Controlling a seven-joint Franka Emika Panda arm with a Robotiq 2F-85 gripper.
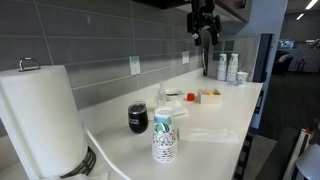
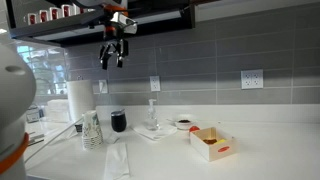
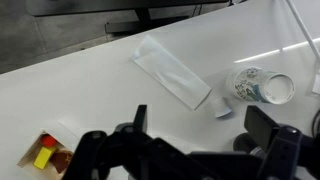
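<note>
My gripper stands open high above the white counter, with nothing between its wide-spread fingers. In the first exterior view the gripper [image 1: 206,42] hangs near the cabinet, well above everything on the counter. Below it lies a flat white napkin or cloth [image 3: 172,70]. A stack of patterned paper cups [image 1: 164,140] stands upright beside the napkin, with a dark tumbler [image 1: 138,118] behind it. An open box [image 2: 207,147] holds small items whose kinds are hard to tell; a red thing [image 2: 194,138] shows at its back edge.
A paper towel roll [image 1: 45,120] stands at the counter's near end. A clear pump bottle [image 2: 152,110] and a small dish [image 2: 183,123] sit near the tiled wall. White containers [image 1: 232,68] stand at the far end. The counter right of the box is bare.
</note>
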